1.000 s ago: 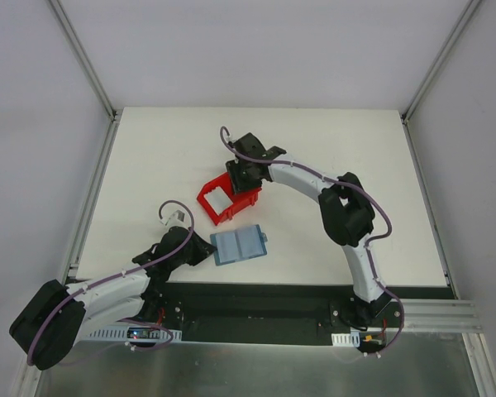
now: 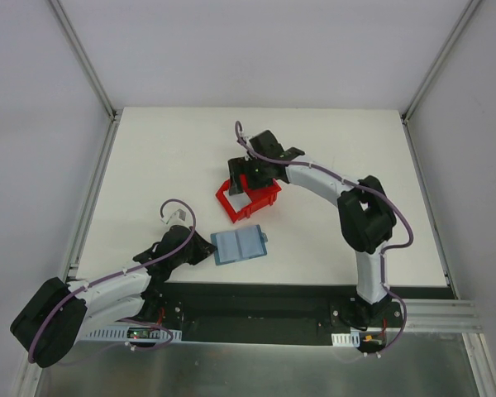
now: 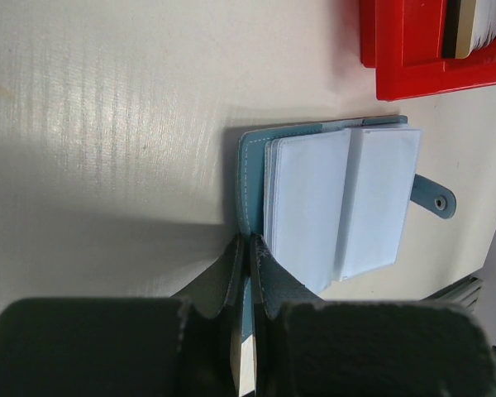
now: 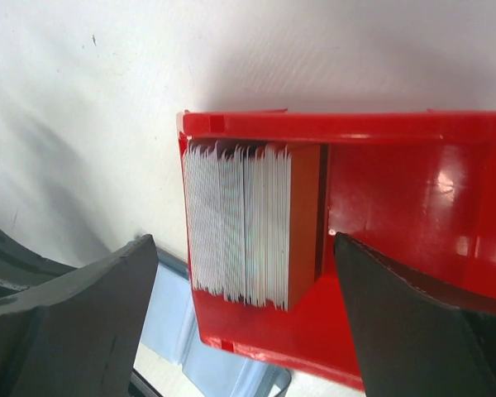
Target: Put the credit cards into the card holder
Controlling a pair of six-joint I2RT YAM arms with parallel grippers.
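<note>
The blue-grey card holder (image 2: 239, 245) lies spread open on the table, its clear sleeves (image 3: 307, 198) facing up. At its left edge my left gripper is shut; whether the thin cover edge is pinched between the fingertips cannot be told. A tight row of white-edged cards (image 4: 236, 223) stands in one end of a red box (image 4: 256, 335), with a brown-sided piece (image 4: 303, 219) at the row's end. Over this box my right gripper stands open, one finger on each side of the row, holding nothing.
Just behind the holder sits the red box (image 2: 255, 212), a small gap between them. The holder's strap with a snap (image 3: 436, 197) sticks out to the right. Bare table (image 2: 161, 157) stretches left, behind and right.
The red box has moved right along with the right arm. Since then the right gripper has opened wider. Left arm and holder are unmoved.
</note>
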